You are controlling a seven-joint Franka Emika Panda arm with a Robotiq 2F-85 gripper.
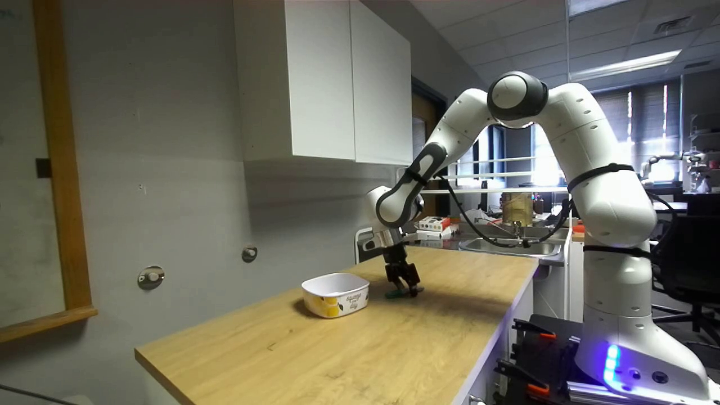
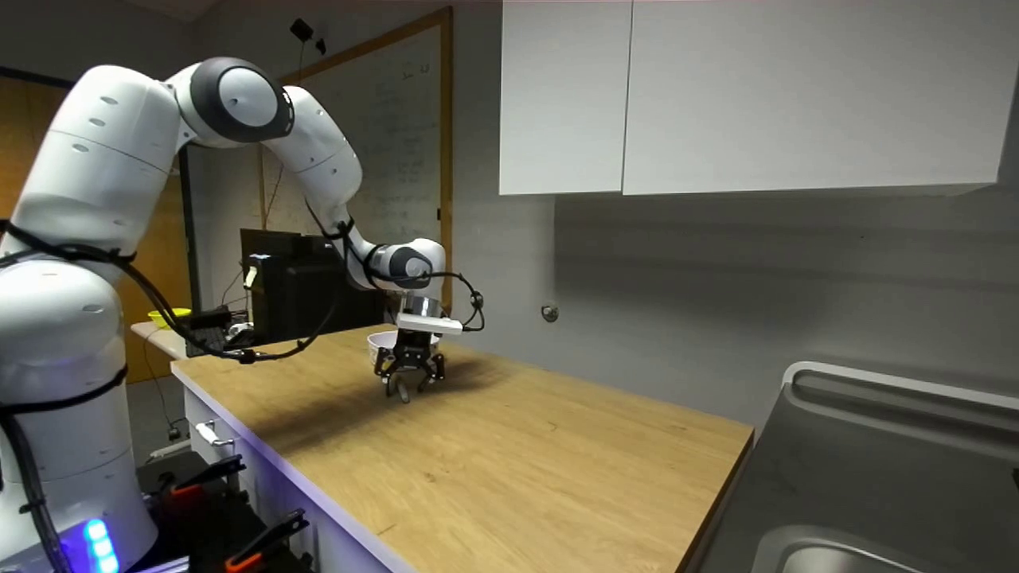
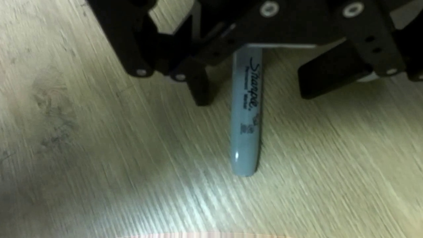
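Note:
A grey Sharpie marker (image 3: 245, 119) lies flat on the wooden counter. Its far end is hidden beneath the gripper body in the wrist view, while a green end of the marker (image 1: 393, 294) shows in exterior view 1. My gripper is low over it, fingers apart on either side of the barrel. Clear gaps separate the marker from both fingers, with the right finger (image 3: 331, 73) farther off than the left. A white bowl (image 1: 335, 294) with a lemon pattern stands close beside the gripper; in exterior view 2 the gripper (image 2: 408, 382) partly covers it.
The wooden counter (image 1: 378, 351) is bare around the bowl and marker. White cupboards (image 1: 324, 81) hang above along the wall. A sink (image 1: 511, 247) lies beyond the counter's far end.

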